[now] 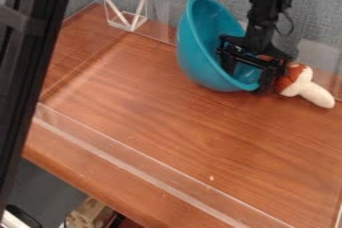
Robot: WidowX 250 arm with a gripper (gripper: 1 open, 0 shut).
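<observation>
A turquoise bowl (205, 45) is tilted on its side at the back right of the wooden surface. My black gripper (251, 70) reaches down at its right part, over the rim and inside, open; its fingertips are partly hidden against the bowl. A plush mushroom (310, 89) with a red cap and cream stem lies just right of the bowl and gripper, its cap partly behind the gripper.
A small white wire stand (127, 19) is at the back left by the grey wall. Clear plastic edging runs along the front and back of the surface (174, 142). The middle and front are clear. A dark frame stands at the left.
</observation>
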